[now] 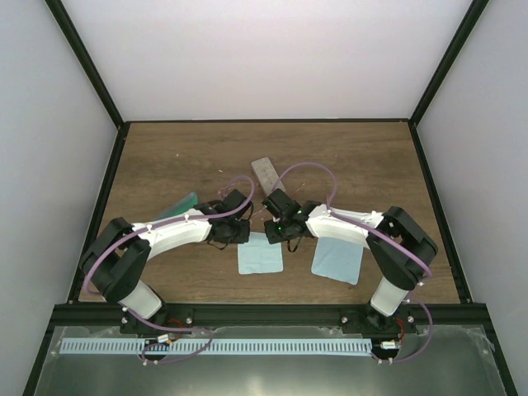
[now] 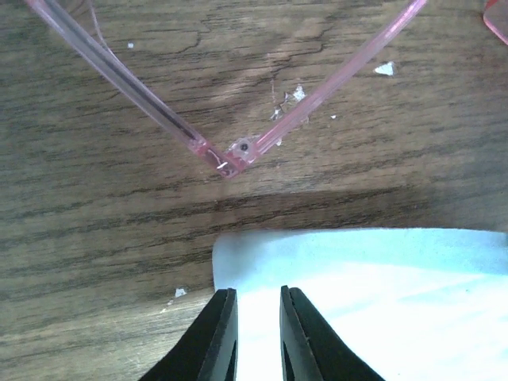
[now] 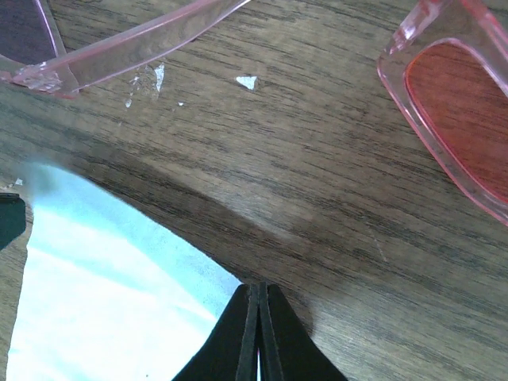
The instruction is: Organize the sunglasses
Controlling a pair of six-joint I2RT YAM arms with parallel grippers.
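Note:
Pink translucent sunglasses lie on the wood just beyond a small pale blue cloth (image 1: pixel 260 257): their folded-out arms (image 2: pixel 333 83) show in the left wrist view, and a red-tinted lens (image 3: pixel 456 111) in the right wrist view. My left gripper hangs over the cloth's far-left corner, its fingertips slightly apart with only cloth visible between them. My right gripper is shut at the cloth's far-right edge, with the cloth's edge under its tips; whether any is pinched cannot be told.
A larger blue cloth (image 1: pixel 337 262) lies at the right, a green item (image 1: pixel 183 204) at the left, and a grey block (image 1: pixel 266 173) behind the arms. The back of the table is clear except for the grey block.

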